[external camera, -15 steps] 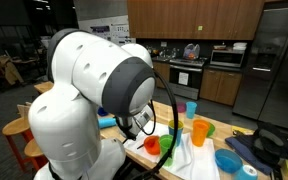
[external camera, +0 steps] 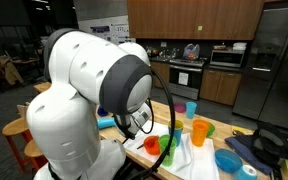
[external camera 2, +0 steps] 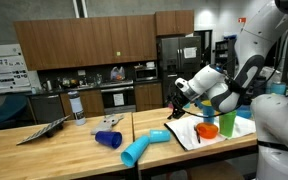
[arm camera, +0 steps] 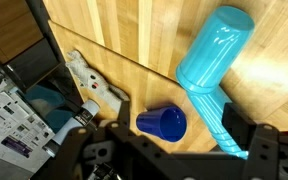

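My gripper is open above the wooden table, its dark fingers apart and nothing held between them. In the wrist view a light blue cup (arm camera: 216,48) lies on its side, touching or almost touching a longer light blue piece (arm camera: 214,115). A dark blue cup (arm camera: 164,123) shows low between the fingers, farther off along the table. Exterior view 2 has the gripper (external camera 2: 174,108) raised over the table, with the light blue cup (external camera 2: 160,135), the longer piece (external camera 2: 134,151) and the dark blue cup (external camera 2: 109,138) to its left.
A white cloth (external camera: 199,158) holds several coloured cups and bowls, among them an orange cup (external camera: 199,131), a red bowl (external camera: 152,144) and a blue bowl (external camera: 228,160). A grey patterned object (external camera 2: 42,129) lies at the table's far left. Bare wood (external camera 2: 44,158) spreads across the left front.
The white arm has shifted slightly in exterior view 1. The cups and bowls on the cloth stay where they were.
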